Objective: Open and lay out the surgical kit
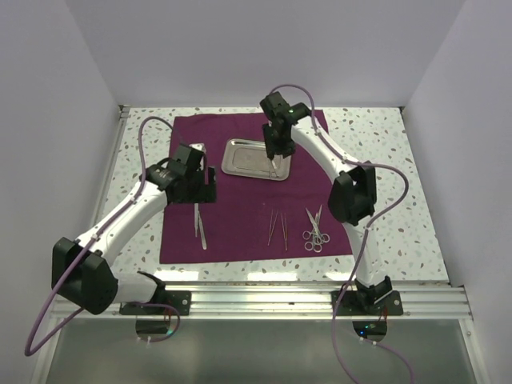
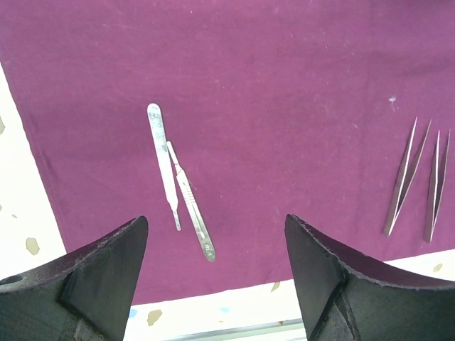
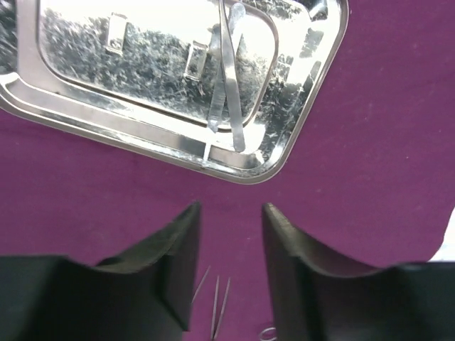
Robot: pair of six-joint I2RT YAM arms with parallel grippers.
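Note:
The silver tray [image 1: 240, 163] rests on the purple cloth, toward its back. In the right wrist view, two slim metal instruments [image 3: 231, 92] lie crossed at the tray's right end. My right gripper is over this end, fingers apart with nothing between them. Two scalpel handles [image 2: 165, 158] lie close together on the cloth's left side. Above the cloth, behind them, my left gripper hangs open and empty. Two pairs of tweezers [image 1: 273, 230] lie at the front middle, and scissors-like tools [image 1: 316, 234] at the front right.
Small rectangular marks show in the tray's metal. Bare cloth [image 1: 236, 220] stretches between the scalpel handles and the tweezers. Speckled table top [image 1: 384, 192] is clear to the right.

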